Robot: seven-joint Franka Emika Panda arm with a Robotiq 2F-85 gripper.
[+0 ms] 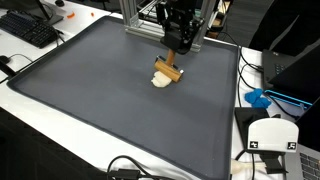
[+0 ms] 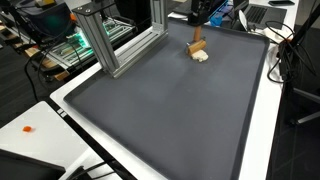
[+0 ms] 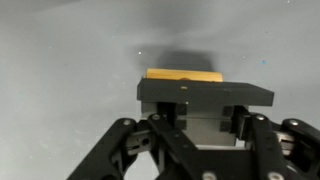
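My gripper [image 1: 172, 51] is shut on the upright handle of a wooden tool [image 1: 167, 70], near the back of the dark mat. The tool's crosswise wooden block hangs low, tilted in exterior view 1. Just in front of it lies a small off-white crumpled piece [image 1: 161, 79], perhaps cloth or paper. In exterior view 2 the wooden block [image 2: 196, 46] shows right behind the off-white piece [image 2: 200, 56]. The wrist view shows only an edge of the wooden block [image 3: 185, 75] past a dark plate; the fingertips are hidden there.
Most of the dark mat [image 1: 120, 110] is bare. A metal frame [image 2: 122, 50] stands along one edge. Beyond the mat on the right of exterior view 1 are a blue cloth [image 1: 258, 98] and a white device [image 1: 272, 137].
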